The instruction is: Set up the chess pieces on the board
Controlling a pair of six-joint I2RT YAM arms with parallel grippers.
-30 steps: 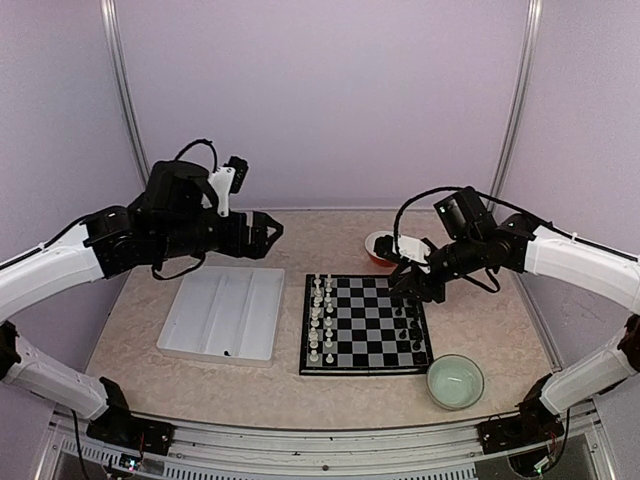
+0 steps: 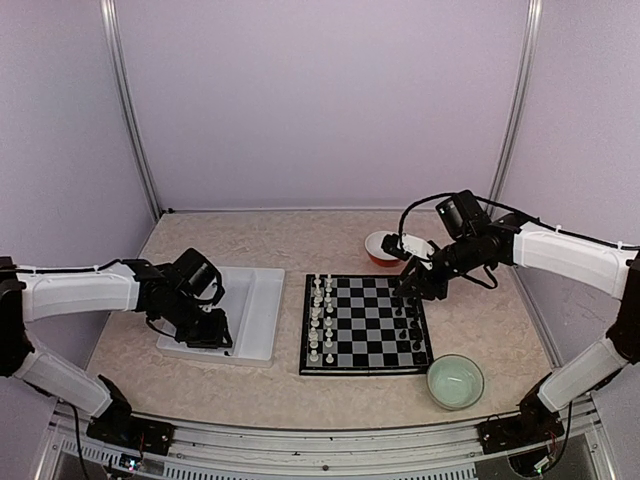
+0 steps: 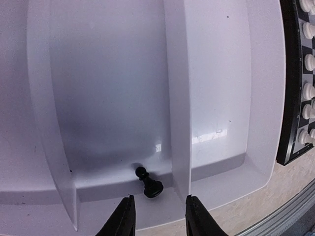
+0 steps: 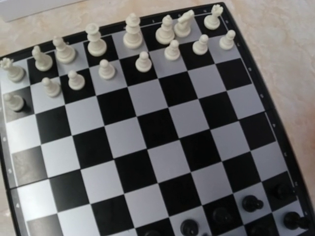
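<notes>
One black pawn (image 3: 149, 184) lies on its side in the white tray, in the middle compartment near the front wall. My left gripper is over the tray with its fingers apart, nothing between them; the pawn shows just ahead of the gap. The chessboard (image 2: 366, 322) has white pieces in two rows along its left side, including a white king (image 4: 132, 30) and white pawns (image 4: 143, 62). Several black pieces (image 4: 189, 227) stand near the opposite edge. My right gripper (image 2: 424, 288) hangs above the board's far right corner, fingers dark and apart; the right wrist view does not show them.
The white tray (image 2: 262, 315) has dividers and raised walls left of the board. A green bowl (image 2: 455, 382) touches or nearly touches the board's front right corner. Behind the board sits a red and white bowl (image 2: 377, 250). Bare tabletop (image 2: 240, 390) lies in front.
My left gripper has moved left, down and forward to the tray's front, where the pawn still shows just beside its fingertips in the top view. The right arm has barely shifted.
</notes>
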